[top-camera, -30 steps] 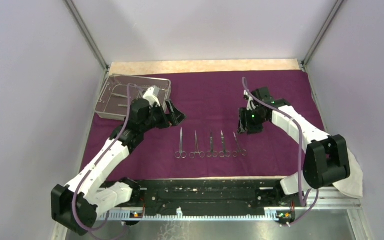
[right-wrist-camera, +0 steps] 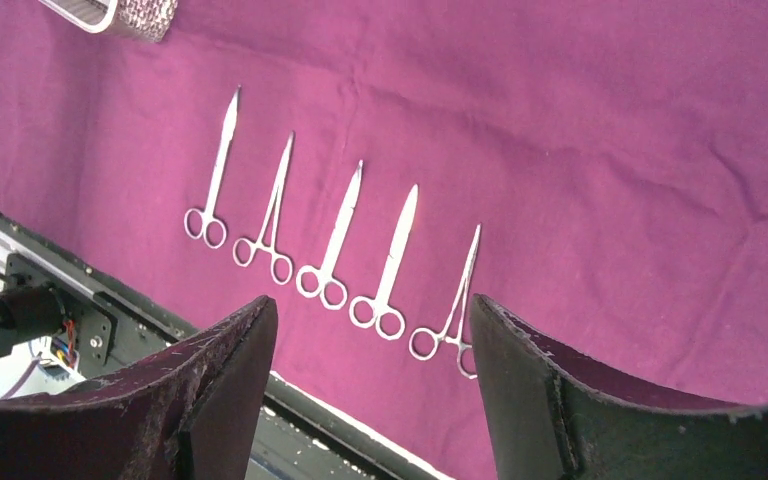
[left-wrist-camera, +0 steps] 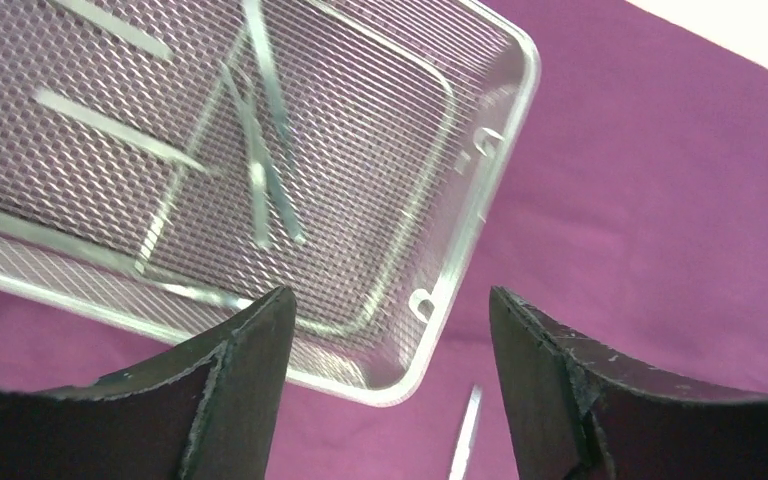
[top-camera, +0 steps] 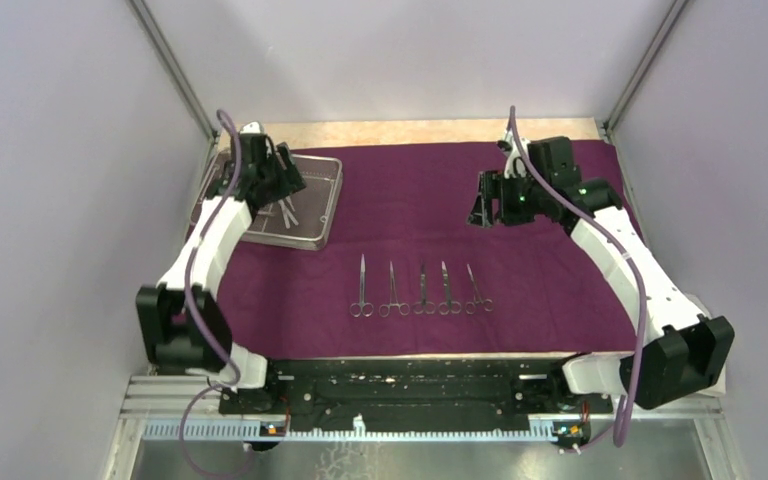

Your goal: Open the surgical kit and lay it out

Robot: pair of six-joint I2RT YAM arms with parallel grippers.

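A metal tray [top-camera: 315, 225] sits at the back left; in the blurred left wrist view it [left-wrist-camera: 525, 90] holds several slender instruments [left-wrist-camera: 105, 130]. Over it is my open left gripper [top-camera: 285, 165], with nothing seen between its fingers. Several scissor-like instruments [top-camera: 363, 305] lie in a row on the purple cloth's front half, also in the right wrist view, where the rightmost [right-wrist-camera: 448, 340] is nearest the fingertips. My open right gripper [top-camera: 485, 200] hangs above the cloth behind the row's right end, empty.
The purple cloth [top-camera: 410, 190] is clear across its middle and back. A black rail [top-camera: 410, 385] runs along the front edge. A pale cloth [top-camera: 710, 385] lies at the far right, mostly behind the right arm.
The left gripper has moved left and back over the tray. The right gripper moved back. The row of instruments looks unchanged.
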